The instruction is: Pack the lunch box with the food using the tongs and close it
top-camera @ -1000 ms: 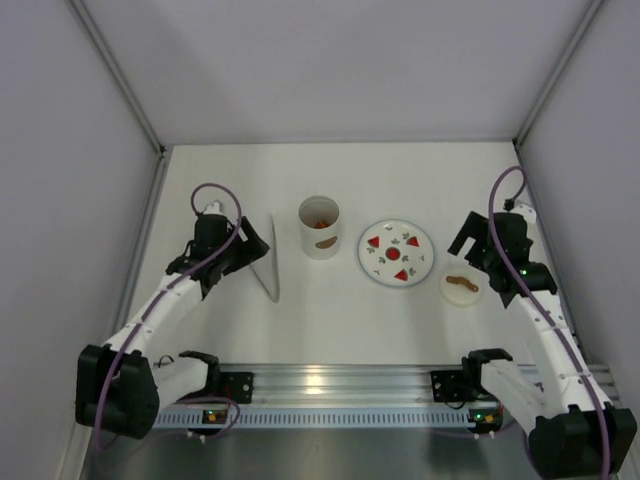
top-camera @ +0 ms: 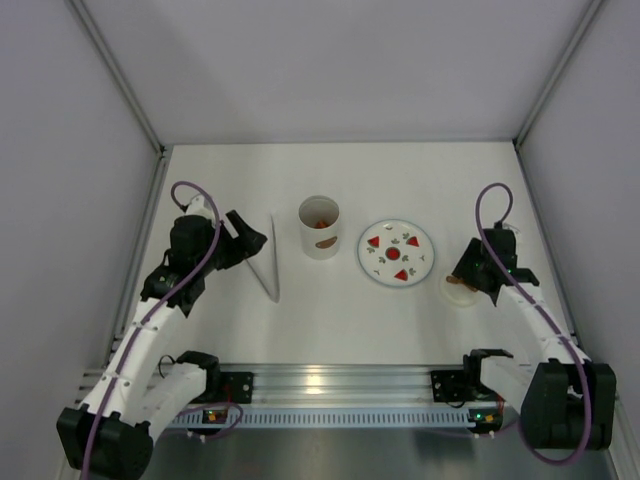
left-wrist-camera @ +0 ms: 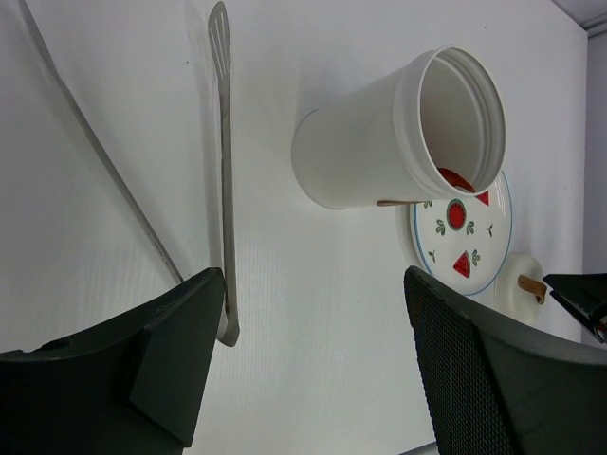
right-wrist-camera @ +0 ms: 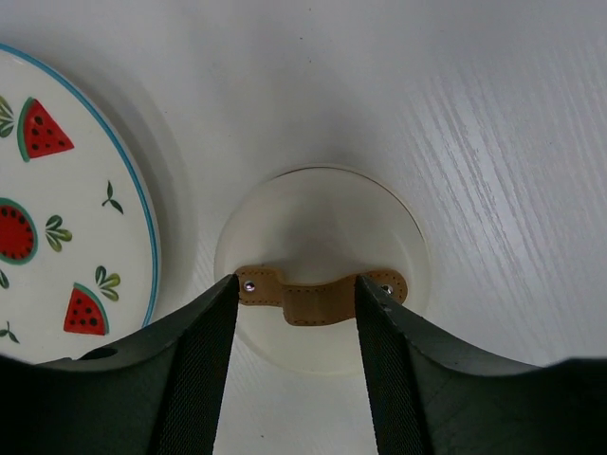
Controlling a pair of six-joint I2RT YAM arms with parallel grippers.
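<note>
A white container (top-camera: 320, 235) with something reddish inside stands at the table's centre, left of the watermelon-patterned plate (top-camera: 393, 270). A round cream lid (right-wrist-camera: 318, 218) with a brown leather handle (right-wrist-camera: 320, 303) lies right of the plate; my right gripper is directly above it, open, with its fingers at either side over the handle. My left gripper hangs open above two long thin metal utensils (left-wrist-camera: 228, 171), one slotted, left of the container, with nothing between its fingers.
The white table (top-camera: 350, 320) is clear along the front and back. Grey walls close it in at the sides and back, and metal rails run along the front.
My right gripper has come down onto the lid and its fingers look closer together than earlier. My left gripper rose and moved slightly over the last second.
</note>
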